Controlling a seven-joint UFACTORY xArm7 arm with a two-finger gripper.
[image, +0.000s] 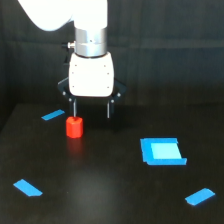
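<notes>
A small red block (74, 127) stands on the dark table, left of the middle of the camera view. My white gripper (92, 108) is behind and above it, hanging downward with its fingers spread wide and nothing between them. In the image its left finger is just above the red block, while the other hangs off to the right. How far apart the finger and block are in depth, I cannot tell. On the right side of the table lies a pale square (166, 151) bordered by blue tape (147, 152).
Strips of blue tape lie at the front left (27, 188), front right (200, 197) and back left (52, 115). Bare table separates the red block from the taped square. Behind everything is a dark backdrop.
</notes>
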